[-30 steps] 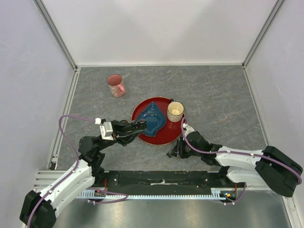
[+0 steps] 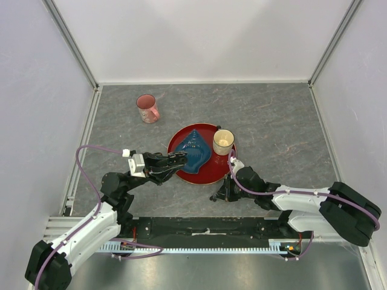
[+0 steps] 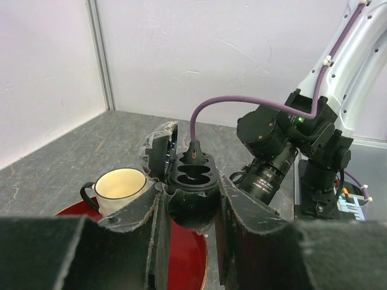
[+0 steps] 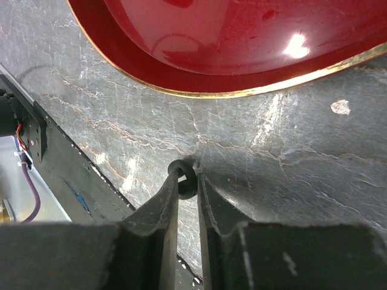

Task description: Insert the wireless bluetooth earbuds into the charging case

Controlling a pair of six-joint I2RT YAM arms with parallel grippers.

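Observation:
My left gripper [image 2: 171,161] is shut on the black charging case [image 3: 193,181], holding it above the table just left of the plate. In the left wrist view the case's lid stands open and dark hollows show inside. A dark peaked shape rises at its far side; I cannot tell whether it is an earbud. A small black earbud [image 4: 187,186] lies on the grey table in front of the plate. Around it stand the fingertips of my right gripper, part open with a narrow gap. Whether they touch the earbud is unclear.
Behind the grippers is a red plate [image 2: 205,175] bearing a blue leaf-shaped dish [image 2: 193,151] and a cream mug [image 2: 223,141]. Farther back on the left stands a pink mug [image 2: 147,109]. Bare table lies at the back right. A dark rail [image 2: 181,232] borders the front.
The right gripper has shifted slightly left by the earbud, and its fingers look closer together. The left arm and the case have stayed still.

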